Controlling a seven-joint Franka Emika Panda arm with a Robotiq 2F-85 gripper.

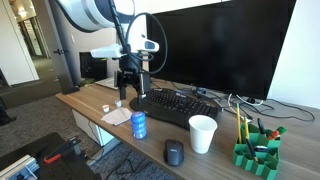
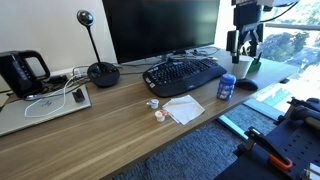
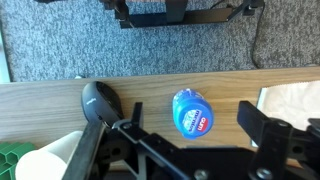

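Note:
Above the desk, my gripper (image 1: 136, 90) hangs open, with nothing held. A blue can (image 1: 138, 125) stands upright on the wood, below the fingers and apart from them. From the wrist, the can's round top (image 3: 193, 117) shows between the two spread fingers, a little above their tips in the picture. In the second exterior view the gripper (image 2: 241, 50) is over the can (image 2: 227, 87) near the desk's right end.
A black mouse (image 1: 174, 152) and white cup (image 1: 202, 133) stand right of the can; a green pen holder (image 1: 257, 157) is farther right. Behind lies a black keyboard (image 1: 180, 106). A white napkin (image 2: 183, 109) and small white pieces (image 2: 160, 116) lie left of the can.

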